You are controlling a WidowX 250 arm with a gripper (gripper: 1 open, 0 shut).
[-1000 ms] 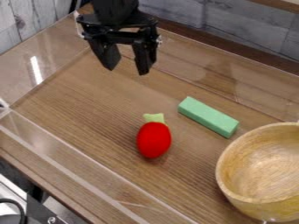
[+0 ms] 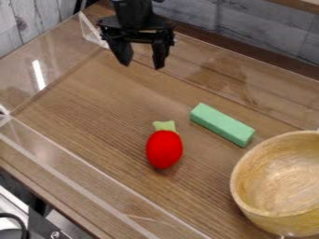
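Note:
The black gripper point(image 2: 137, 51) is at the top of the view, above the back part of the wooden table point(image 2: 88, 131); it is open. A red oval object point(image 2: 163, 150) with a pale green top lies near the middle front. A mint green block point(image 2: 223, 124) lies to its right, set at a slant. A large yellow bowl point(image 2: 277, 187) stands at the front right.
The table's middle and left are clear. A dark object shows at the bottom left edge. The table's back and left edges show near the top left.
The gripper has moved back, toward the top of the view, and appears smaller. The red object, green block and bowl have not moved.

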